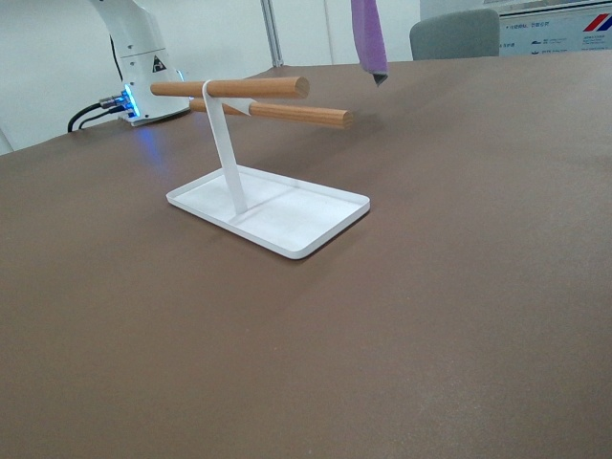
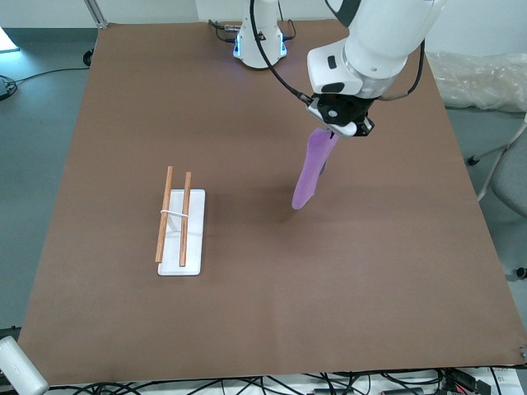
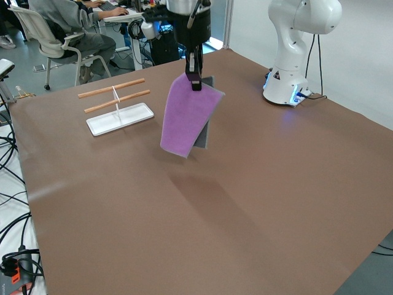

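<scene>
My gripper (image 3: 195, 82) is shut on a purple cloth (image 3: 187, 117) with a grey second layer, holding it by the top so that it hangs over the table. In the left view the cloth (image 2: 314, 167) hangs right of a small rack with two wooden rods on a white base (image 2: 195, 234). The top view shows only the lower end of the cloth (image 1: 368, 33), raised behind the rack (image 1: 296, 215).
My own white robot arm (image 3: 285, 61) stands at the table's far end. The brown table (image 3: 209, 227) is otherwise clear. Cables run along an edge, and chairs stand beyond it.
</scene>
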